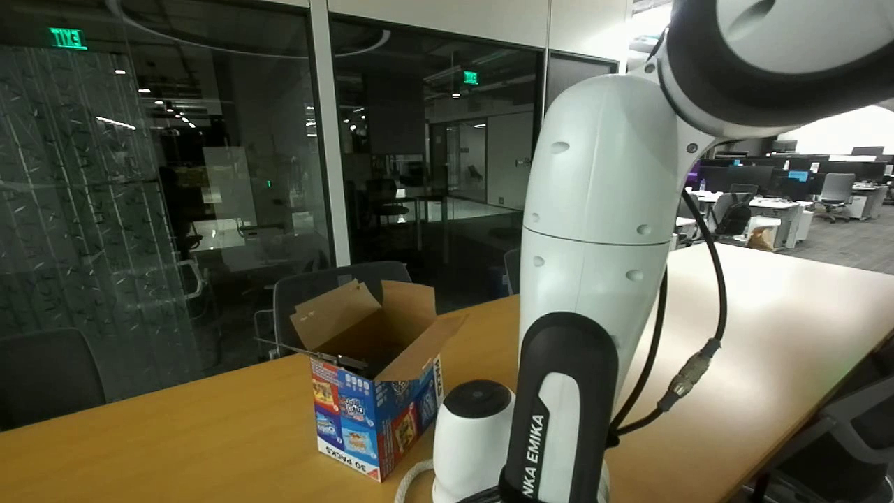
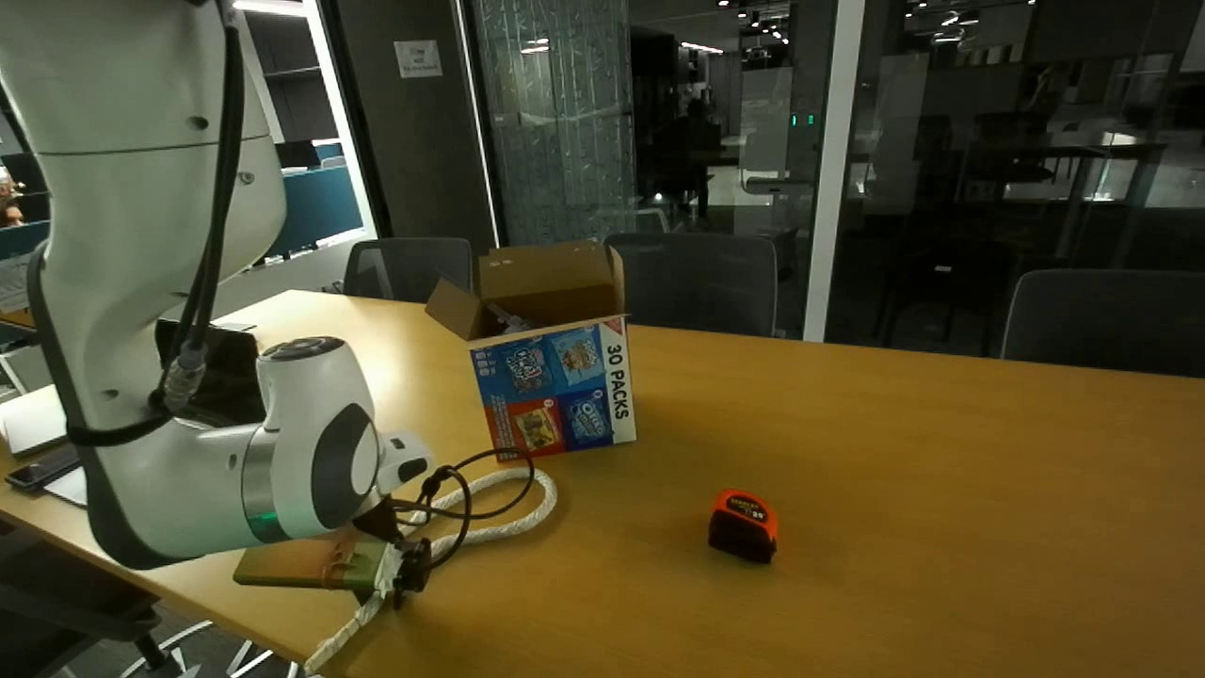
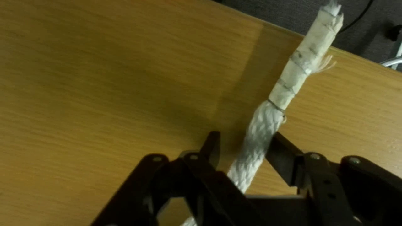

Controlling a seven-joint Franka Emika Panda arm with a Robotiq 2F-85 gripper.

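A white braided rope runs diagonally through the wrist view, its taped, frayed end reaching past the table's edge. My gripper is part open around it. The rope lies close against the right finger, while a gap shows between it and the left finger. In exterior view 2, the gripper is low over the near left of the table, and the rope's loop curves away toward the box. Exterior view 1 hides the gripper behind the arm.
An open snack carton stands behind the rope. To the right lies an orange and black tape measure, with wide bare table around it. A dark laptop is behind the arm. The table edge is close to the gripper.
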